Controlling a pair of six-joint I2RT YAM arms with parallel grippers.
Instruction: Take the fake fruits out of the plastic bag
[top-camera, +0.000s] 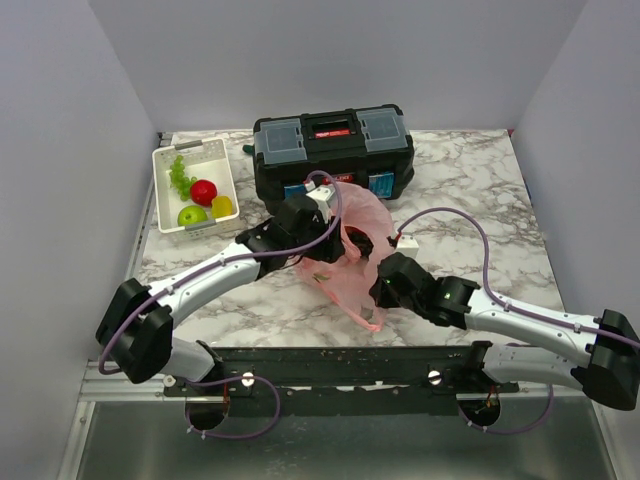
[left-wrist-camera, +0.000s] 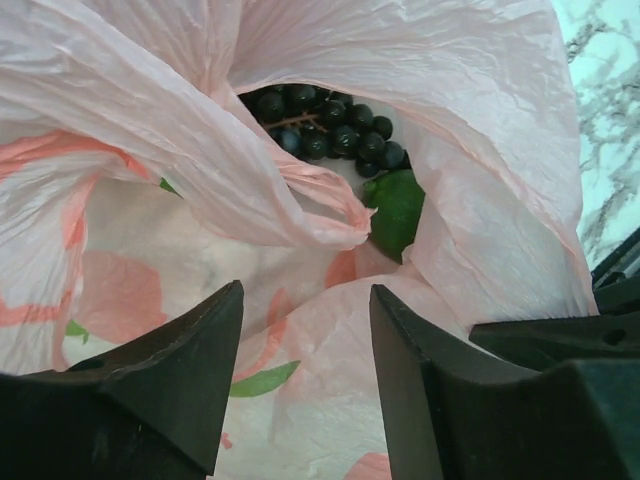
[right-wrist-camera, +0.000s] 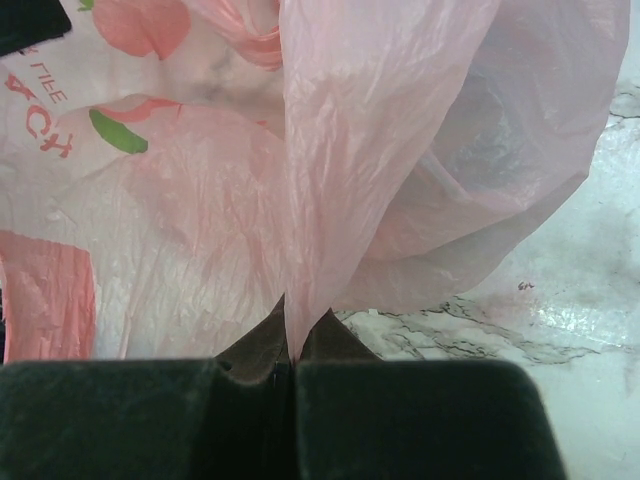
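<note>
The pink plastic bag (top-camera: 350, 295) lies crumpled in front of the toolbox. Inside it, in the left wrist view, dark grapes (left-wrist-camera: 340, 135) and a dark green fruit (left-wrist-camera: 395, 215) show through the mouth. My left gripper is open above the bag, below the grapes in that view, with nothing between its fingers. My right gripper is shut on a fold of the bag at its right side.
A white basket (top-camera: 160, 205) at back left holds green grapes (top-camera: 180, 180), a red fruit (top-camera: 203, 191), a green apple (top-camera: 192, 215) and a yellow fruit (top-camera: 222, 207). The black toolbox (top-camera: 290, 170) stands behind the bag. The table's right side is clear.
</note>
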